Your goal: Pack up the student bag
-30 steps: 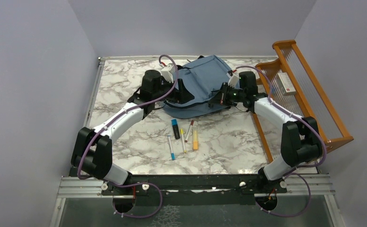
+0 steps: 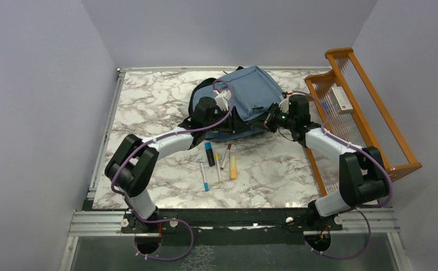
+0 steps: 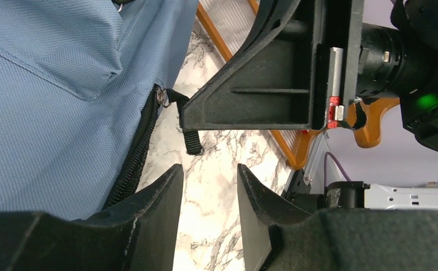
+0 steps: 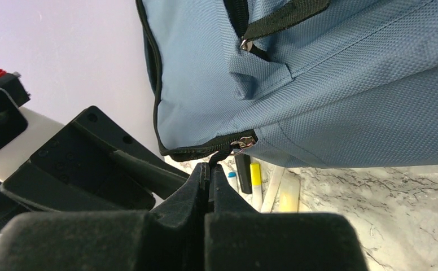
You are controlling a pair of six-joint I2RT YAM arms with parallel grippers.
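Note:
The blue fabric bag (image 2: 254,84) lies at the back of the table, a black zipper (image 3: 135,161) running along its near edge. My right gripper is shut on the black zipper pull, close to the metal slider; the free end of this pull (image 3: 192,142) sticks out past its fingers in the left wrist view. Just left of it, over the bag's front edge, is my left gripper, its fingers apart with nothing between them. Several pens and markers, including a black one with a blue cap (image 2: 209,155), lie in front of the bag.
A wooden rack (image 2: 377,107) stands along the right side, with a small white box (image 2: 341,100) on it. Both arms reach close together over the bag's front. Bare marble table (image 2: 267,183) shows at front right and far left.
My left gripper has moved right and toward the front, coming close to the right one. The right gripper has shifted slightly right and frontward. The pens have not moved.

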